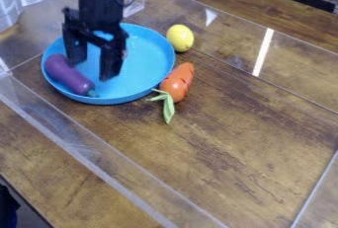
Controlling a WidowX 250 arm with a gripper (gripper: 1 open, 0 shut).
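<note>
My black gripper (93, 42) hangs over the left half of a blue round bowl (142, 69), its fingers apart and open, with nothing seen between them. Below it a purple eggplant (66, 74) lies in the bowl at the left. An orange carrot (177, 83) with pale green leaves lies outside the bowl at its right, and a yellow lemon (181, 38) sits behind the bowl to the right.
The wooden table (244, 148) is clear to the right and in front. Transparent or taped strips run along its left and right parts.
</note>
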